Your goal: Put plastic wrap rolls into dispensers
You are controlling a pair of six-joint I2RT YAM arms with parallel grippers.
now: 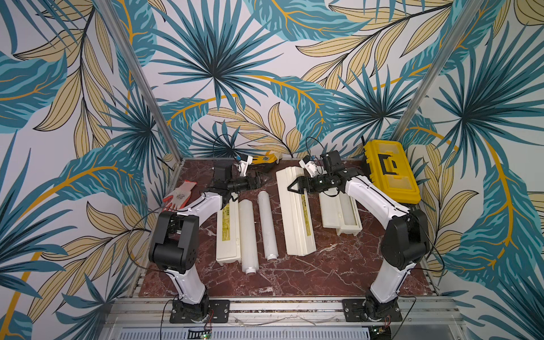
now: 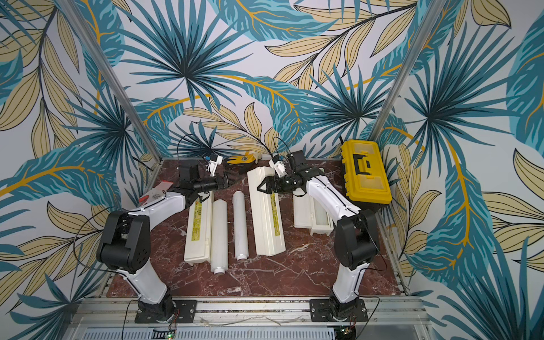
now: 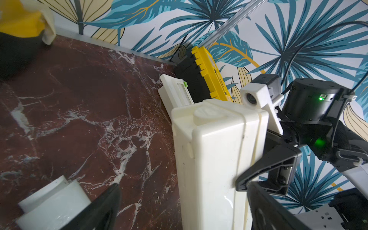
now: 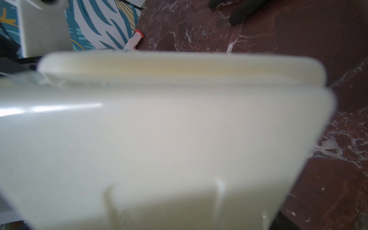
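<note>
A cream dispenser [image 1: 294, 218] in the middle is rolled onto its side, so its yellow label faces right. My right gripper [image 1: 297, 186] is at its far part, fingers open, with one black finger [image 3: 264, 164] against the dispenser in the left wrist view. The same dispenser [image 4: 172, 141] fills most of the right wrist view. Open and empty, my left gripper [image 1: 257, 181] hovers above the far table, left of that dispenser. Two white wrap rolls [image 1: 248, 238] [image 1: 268, 226] lie side by side, next to a closed labelled dispenser [image 1: 228, 243].
Another white dispenser [image 1: 331, 212] with a recessed compartment lies at right. A yellow toolbox [image 1: 391, 170] stands behind it. Gloves lie far back [image 1: 263, 161] and at left [image 1: 180, 195]. The front strip of the marble table [image 1: 334, 277] is bare.
</note>
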